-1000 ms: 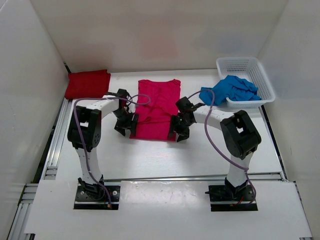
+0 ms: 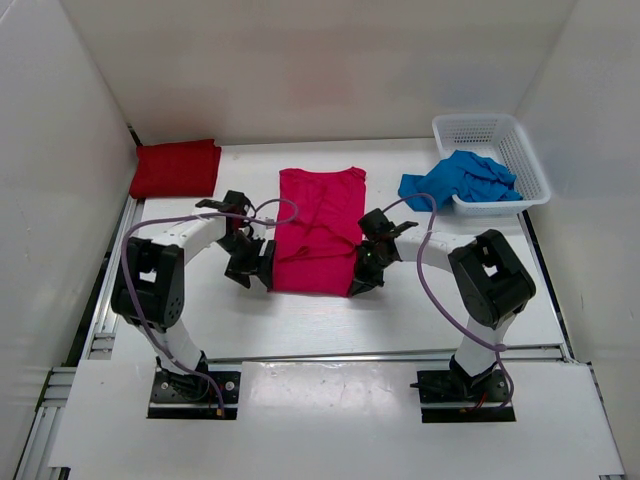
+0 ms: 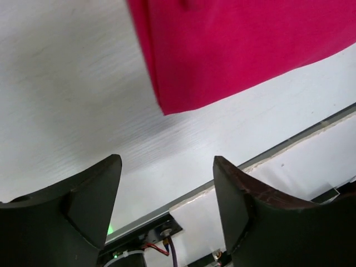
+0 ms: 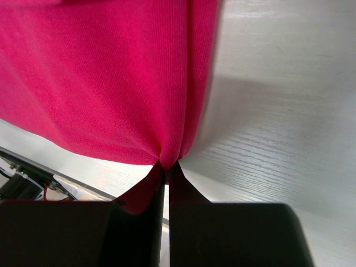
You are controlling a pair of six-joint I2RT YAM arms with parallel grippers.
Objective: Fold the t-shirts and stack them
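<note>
A pink t shirt (image 2: 318, 272) lies partly folded in the middle of the table, its long sides running away from me. Its near right corner is pinched by my right gripper, which is shut on the cloth. By the near left corner my left gripper (image 2: 262, 284) stands open. In the left wrist view that corner of the pink t shirt (image 3: 194, 72) lies ahead of the spread fingers (image 3: 105, 178), with bare table between them. A folded red t shirt (image 2: 175, 170) rests at the back left.
A white basket (image 2: 535, 175) stands at the back right, with blue cloth (image 2: 470, 178) in it and hanging over its left side. Bare table (image 2: 310, 330) extends in front of the pink shirt. A metal rail (image 2: 320, 357) crosses the near edge.
My left gripper was over the pink shirt's corner, and the corner is now clear of its fingers. My right gripper has shut on its corner. The shirt has shifted slightly nearer.
</note>
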